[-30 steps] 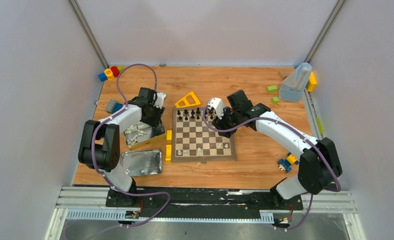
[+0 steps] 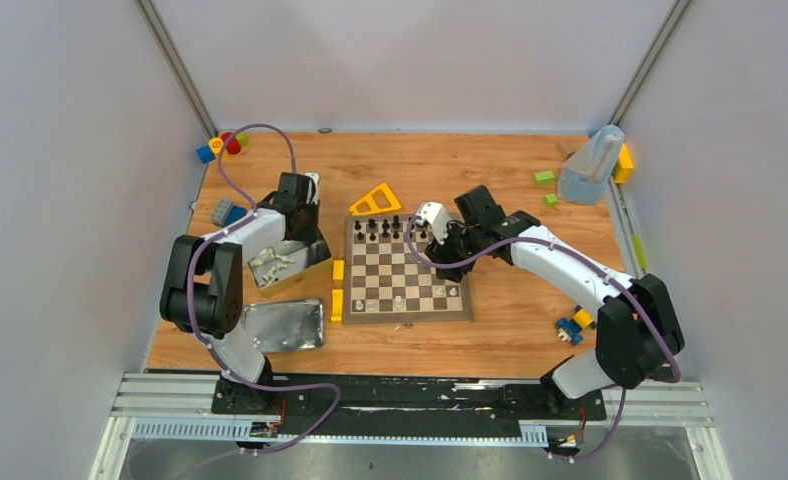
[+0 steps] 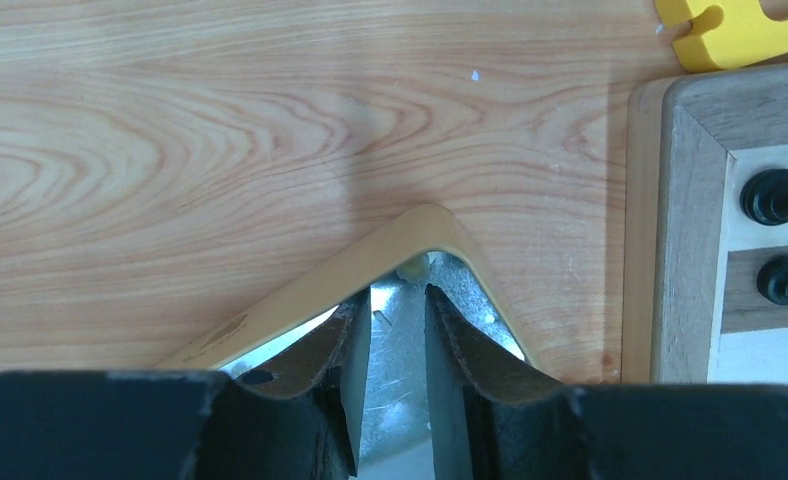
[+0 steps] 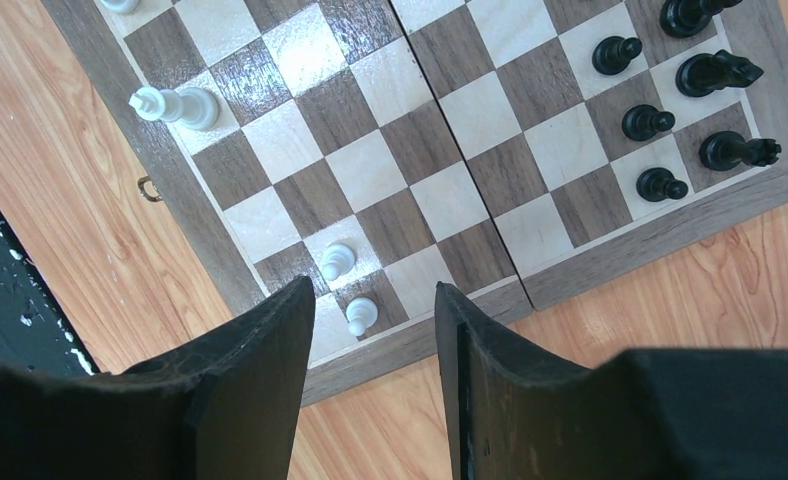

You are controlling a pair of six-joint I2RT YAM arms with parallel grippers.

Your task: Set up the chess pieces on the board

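The chessboard (image 2: 390,265) has black pieces along its far side and a few white ones near its near edge. In the right wrist view a tall white piece (image 4: 195,108) and two small white pawns (image 4: 337,260) stand on squares. My left gripper is over the corner of the box (image 2: 290,280) that holds white pieces, its fingers close together; whether something is between them is unclear. A pale piece (image 3: 413,268) lies in that corner. My right gripper hangs over the board's right side, part open, nothing visible between its fingers, near the small pawns.
A metal tray (image 2: 282,325) lies below the box. Yellow blocks (image 2: 337,305) line the board's left edge, and a yellow triangle (image 2: 375,198) sits behind it. A clear container (image 2: 585,175) and loose blocks are at the right. Bare table surrounds the board's far right.
My left gripper has moved a little left and back over the box. My right arm has shifted very slightly downward on the board in the top view.
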